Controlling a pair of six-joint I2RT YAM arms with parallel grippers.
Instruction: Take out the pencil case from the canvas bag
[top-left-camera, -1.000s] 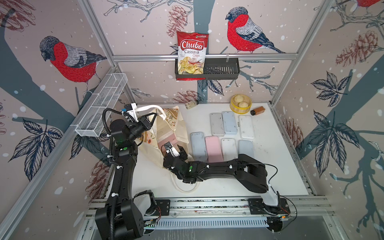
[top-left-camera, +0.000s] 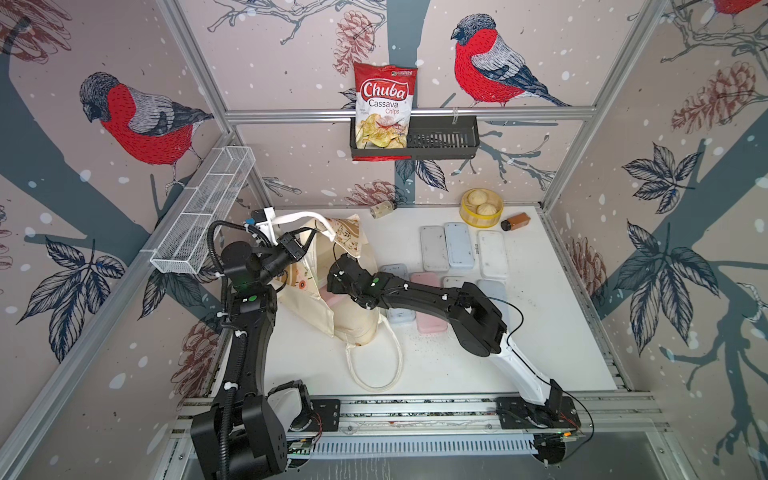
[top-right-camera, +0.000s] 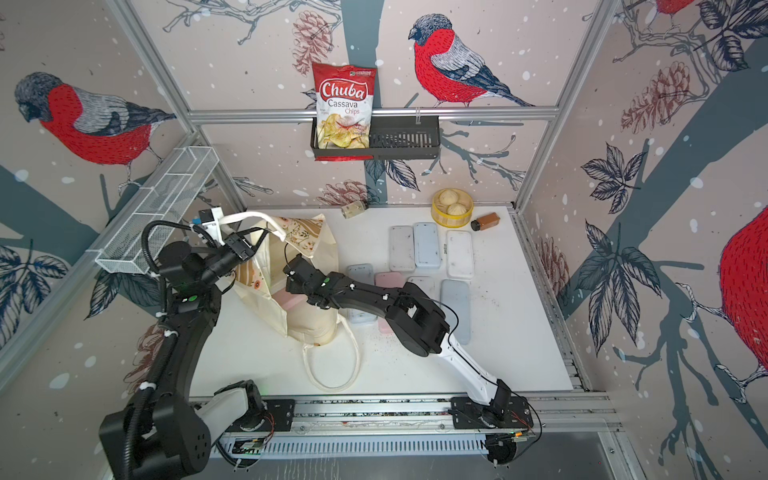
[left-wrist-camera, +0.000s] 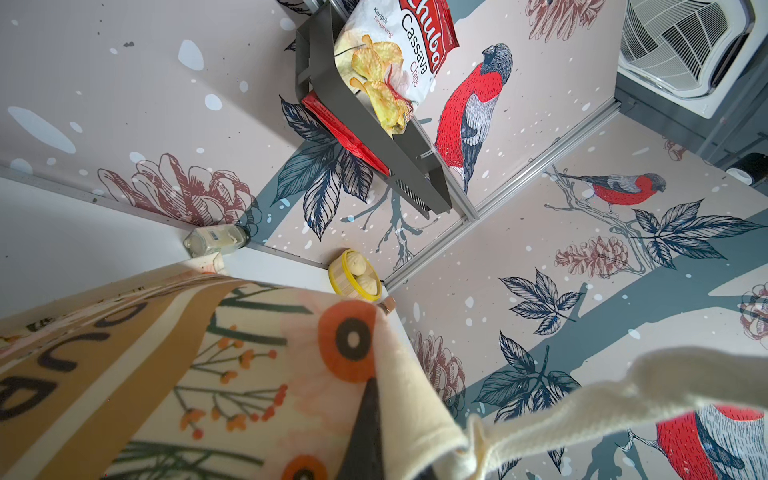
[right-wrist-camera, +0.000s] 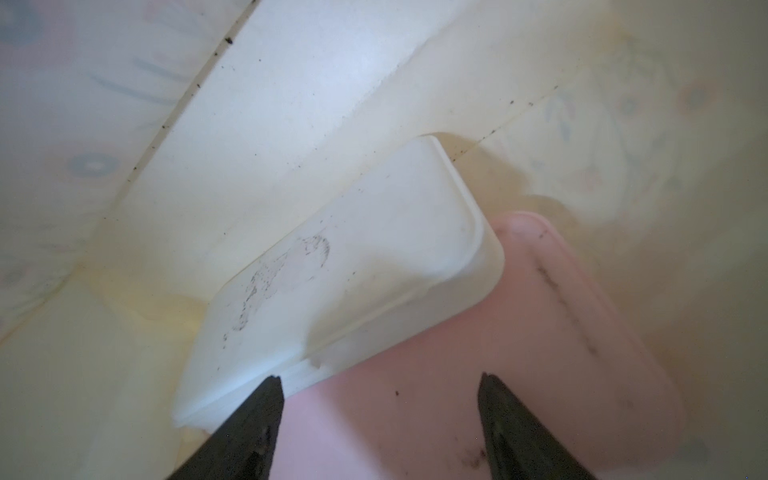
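Observation:
The cream canvas bag (top-left-camera: 304, 312) with a floral print on its outside stands open on the left of the table. My left gripper (top-left-camera: 300, 244) is shut at its top edge, by the white strap; the left wrist view shows the floral fabric (left-wrist-camera: 256, 368) close up. My right gripper is open inside the bag. Below it, in the right wrist view, lie a white pencil case (right-wrist-camera: 336, 272) and, under that, a pink pencil case (right-wrist-camera: 576, 384), with nothing between my fingers.
Several cases (top-left-camera: 458, 244) lie on the table right of the bag. A steamer basket (top-left-camera: 468, 216) and small bottles stand at the back. A wire rack (top-left-camera: 200, 212) hangs on the left wall. The front right table is clear.
My right arm has moved up and back from the front, deeper over the bag's opening. The bag's top flap has shifted slightly. My left arm has barely moved.

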